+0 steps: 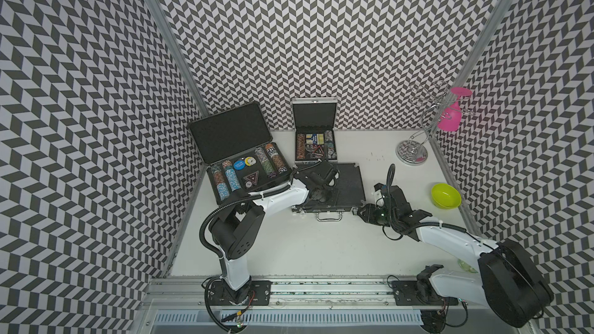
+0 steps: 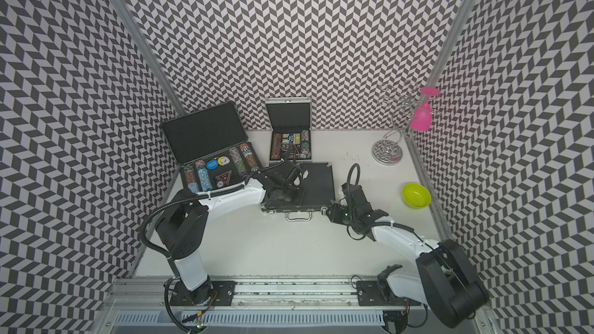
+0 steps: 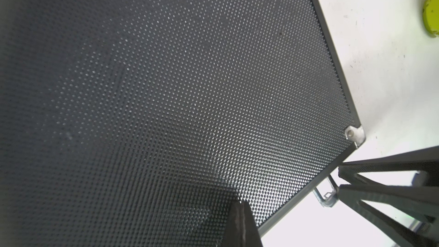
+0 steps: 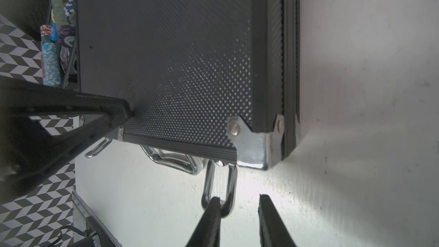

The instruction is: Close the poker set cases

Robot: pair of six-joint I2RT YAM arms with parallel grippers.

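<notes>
A black case (image 1: pixel 349 182) lies with its lid down at the table's middle. My left gripper is shut, resting on or just over that lid, with nothing seen between its fingers. My right gripper stands part open at the case's front right corner, its fingertips beside a raised metal latch (image 4: pixel 228 192); nothing shows between them. A large poker case (image 1: pixel 229 126) on the left and a small poker case (image 1: pixel 314 114) at the back both stand open, showing chips.
A yellow-green bowl (image 1: pixel 445 196) sits at the right, with a chrome stand (image 1: pixel 411 151) holding pink items behind it. The front of the table is clear.
</notes>
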